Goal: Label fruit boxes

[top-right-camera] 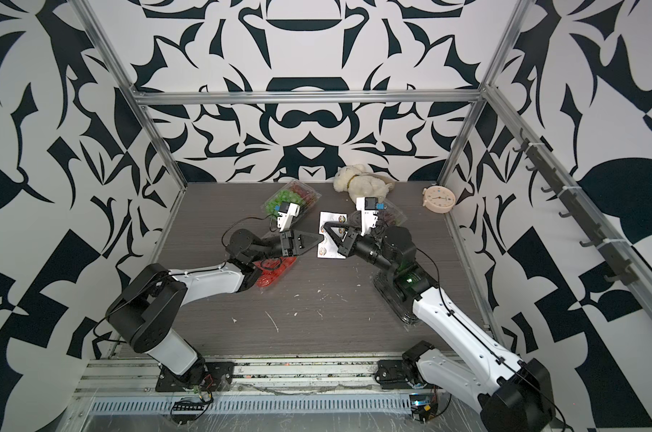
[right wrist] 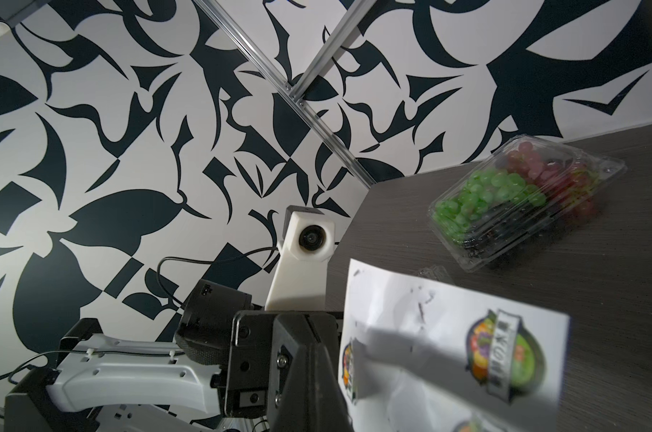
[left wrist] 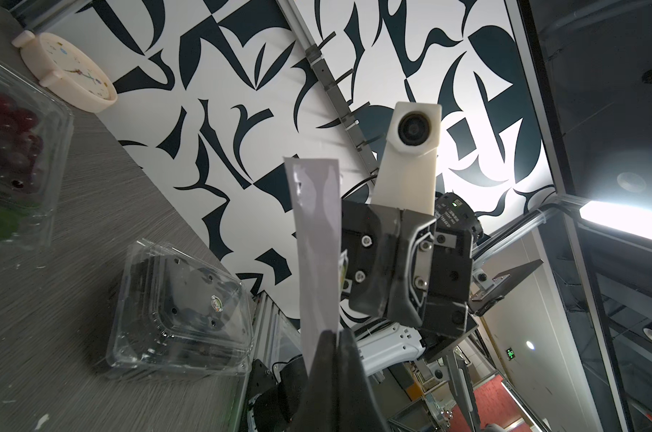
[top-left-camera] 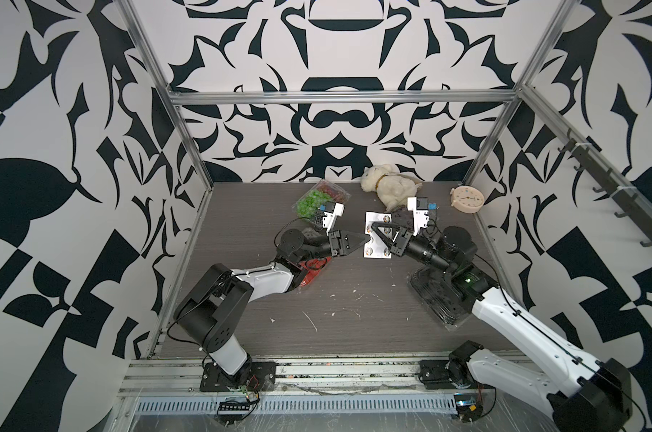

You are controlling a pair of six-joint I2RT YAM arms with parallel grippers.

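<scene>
A white sheet of fruit labels point(top-left-camera: 378, 248) hangs above the table's middle, between my two grippers. My left gripper is shut on its edge; in the left wrist view the sheet point(left wrist: 317, 244) appears nearly edge-on. Close against the sheet's printed face stands my right gripper point(top-left-camera: 375, 226), shut. Whether a label is pinched there cannot be seen. Round labels point(right wrist: 504, 352) show on the sheet in the right wrist view. A clear box of green and red grapes point(right wrist: 516, 190) lies at the back left, and a red-filled box point(top-right-camera: 275, 272) lies partly under the left arm.
Beneath the right arm rests a clear box point(top-left-camera: 439, 298) that looks empty. Another fruit box point(left wrist: 16, 144) stands behind the right gripper. A plush toy point(top-left-camera: 394, 188) and a pink clock point(top-left-camera: 467, 199) sit at the back. The front middle is mostly bare.
</scene>
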